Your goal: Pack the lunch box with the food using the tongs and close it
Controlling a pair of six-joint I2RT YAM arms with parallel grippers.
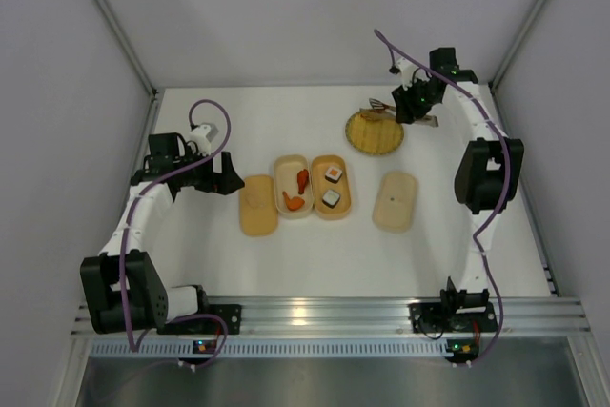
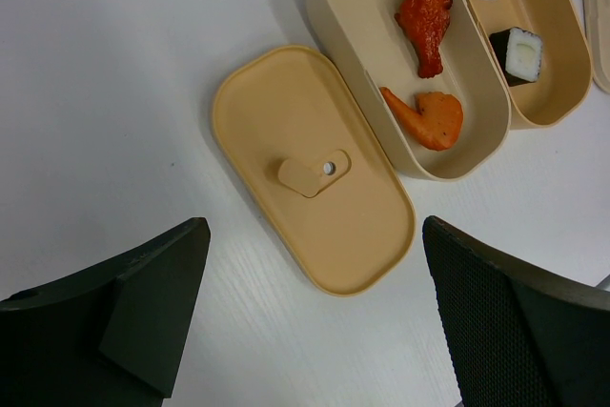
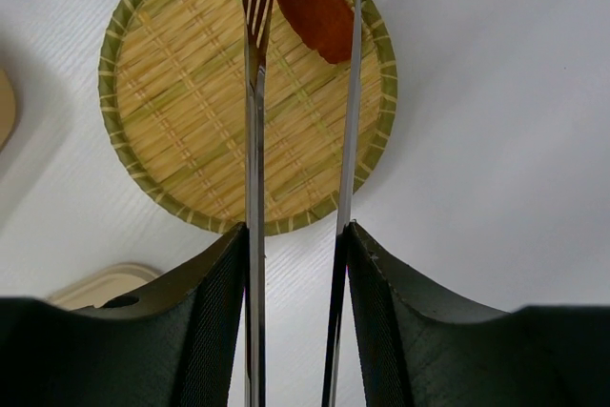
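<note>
In the right wrist view, my right gripper is closed around metal tongs [image 3: 254, 140], one finger against each arm. The tong arms are spread apart over the round woven plate [image 3: 191, 121]. An orange-brown food piece [image 3: 315, 9] shows between their far ends, over the plate's edge; whether they touch it, I cannot tell. My left gripper is open and empty above the tan lid [image 2: 343, 235]. The cream box [image 1: 289, 178] holds a red drumstick [image 1: 303, 180] and an orange shrimp [image 1: 293, 202]. Beside it, the tan box [image 1: 329, 212] contains two sushi pieces [image 1: 333, 174].
A pale lid [image 1: 396, 201] lies flat on the white table, below the plate in the top view. The two boxes stand side by side, the tan lid just left of the cream one. Free table surrounds them in front and behind.
</note>
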